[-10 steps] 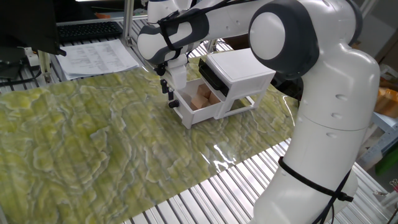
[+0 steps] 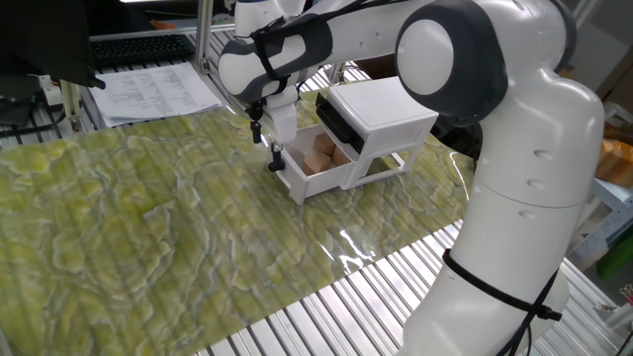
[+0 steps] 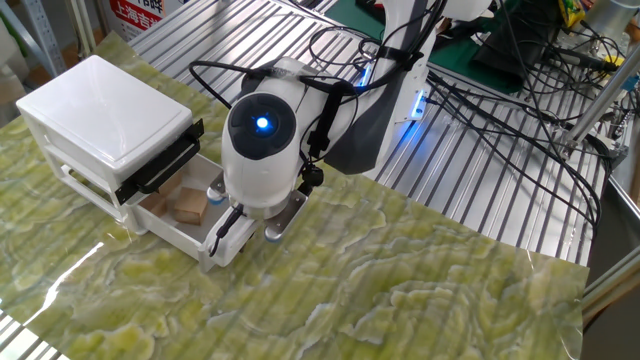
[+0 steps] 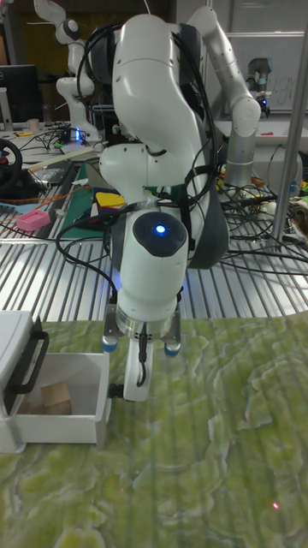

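Observation:
A white drawer unit [image 2: 381, 104] stands on the green marbled sheet, its lower drawer [image 3: 165, 228] pulled out. Several wooden blocks [image 2: 318, 161] lie in that drawer. Pointing down, my gripper [image 2: 276, 163] is at the drawer's front end, with a black part low beside the front panel. In exterior view 3 the white hand [image 4: 138, 376] stands just right of the drawer front. The hand hides the fingers for the most part, so their opening and any contact with the drawer are unclear.
Above the open drawer, a black handle [image 3: 160, 165] juts from the upper drawer. Papers [image 2: 153, 94] and a keyboard [image 2: 141, 47] lie beyond the sheet. Loose cables [image 3: 530, 130] run near the arm's base. The green sheet [image 2: 129, 237] away from the unit is bare.
The black parts beside the hand have shifted slightly over the last second. The arm, the drawer and the blocks look unmoved.

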